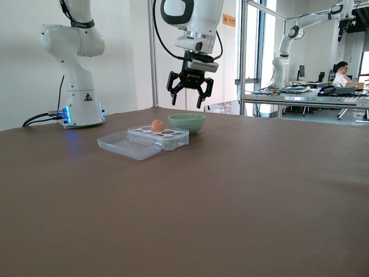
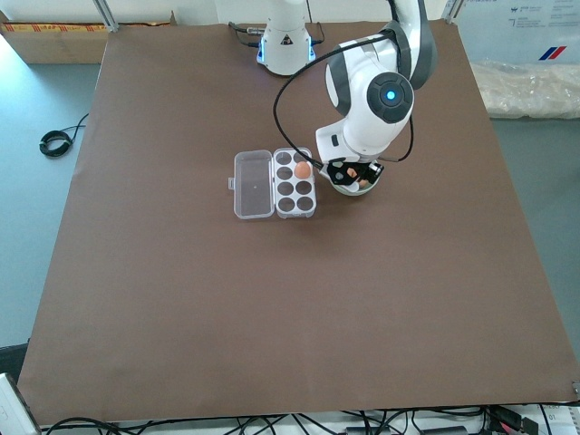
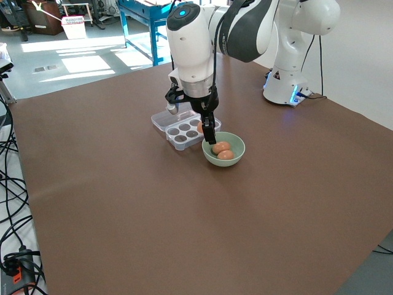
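Note:
An open clear egg box with a white holed tray [image 2: 294, 200] holds one brown egg [image 2: 303, 170]; in the top view its lid [image 1: 125, 147] lies flat on the table. Beside it a pale green bowl [image 3: 211, 156] holds two brown eggs [image 3: 225, 155]. My black gripper [image 1: 185, 96] hangs above the bowl area in the top view, its fingers apart with nothing visible between them. In the left view it partly hides the bowl; in the right view it is seen side-on over the bowl.
The brown table [image 2: 290, 308] is clear across the front and sides. The arm's white base [image 2: 283, 50] stands at the back with cables beside it. Cables and a power strip lie off the table's edge.

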